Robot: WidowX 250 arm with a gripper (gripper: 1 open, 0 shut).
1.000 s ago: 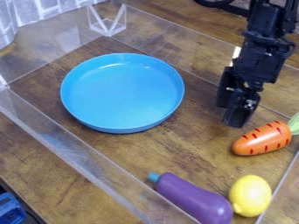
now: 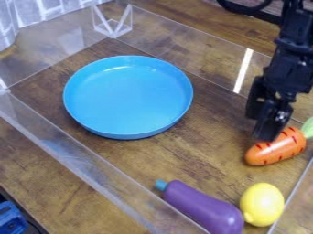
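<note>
My black gripper hangs at the right, open, its fingers pointing down just above and behind an orange toy carrot with dark stripes and a pale green top. A blue round plate lies left of centre on the wooden surface. A purple eggplant with a teal stem and a yellow lemon lie at the front right. Whether the fingers touch the carrot is unclear.
Clear transparent walls edge the wooden work area on several sides. The wood between plate and carrot is bare. A blue object sits outside at the lower left corner.
My gripper has moved right and toward the front, over to the carrot. The plate, eggplant and lemon have stayed where they were.
</note>
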